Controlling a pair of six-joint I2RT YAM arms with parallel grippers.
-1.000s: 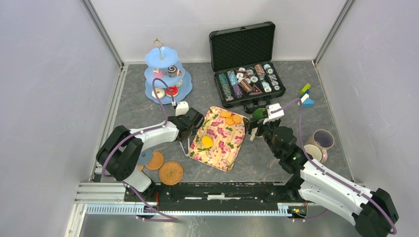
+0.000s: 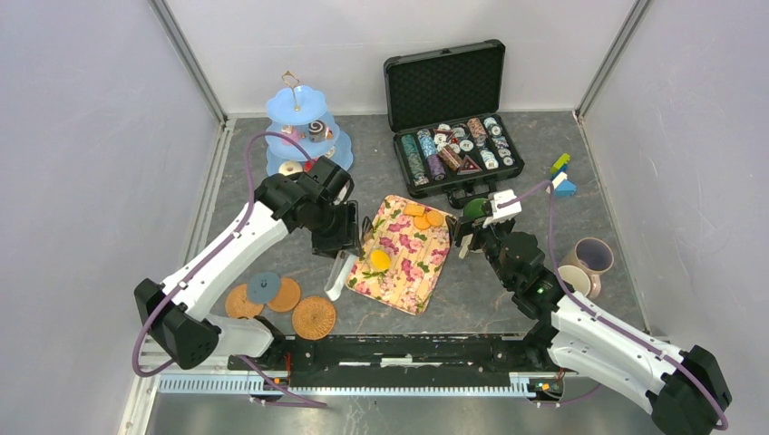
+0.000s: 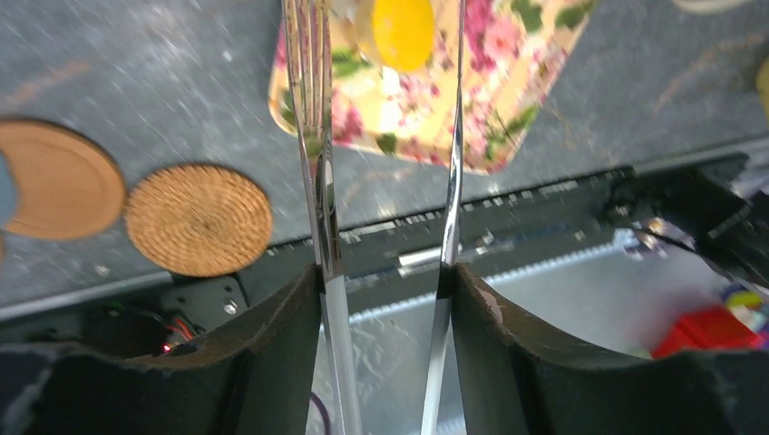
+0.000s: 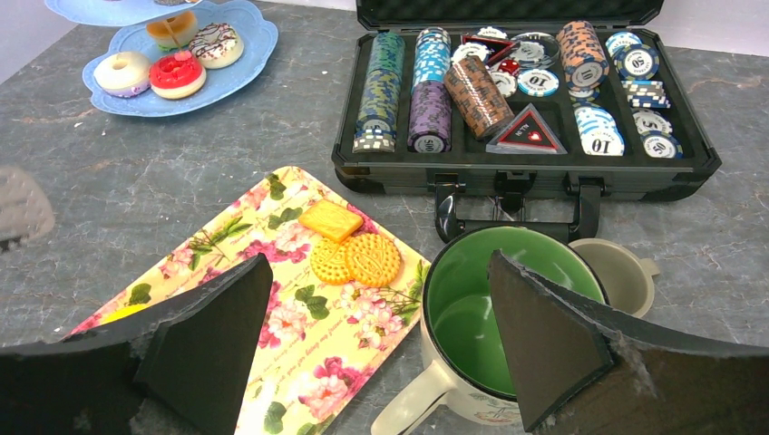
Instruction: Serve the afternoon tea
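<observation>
Metal tongs (image 3: 324, 208) with one forked arm sit between the fingers of my left gripper, which is shut on them. In the left wrist view they reach over the near-left part of the floral tray (image 2: 372, 284), close to a fried egg with a yellow yolk (image 3: 403, 32). Biscuits (image 4: 374, 261) lie at the tray's far end. My right gripper stands open, one fingertip overlapping the mouth of a green-lined mug (image 4: 472, 313). Whether that finger is inside or above the mug I cannot tell. Donuts (image 4: 177, 72) rest on the blue tiered stand (image 4: 252, 45).
An open case of poker chips (image 2: 453, 154) stands at the back. Round coasters (image 2: 314, 317) lie front left. A brown mug (image 2: 591, 256) and a white cup (image 2: 573, 279) stand at the right, with coloured blocks (image 2: 562, 186) behind them.
My left arm has drawn back from the tray's left edge and risen. The right arm has stayed still.
</observation>
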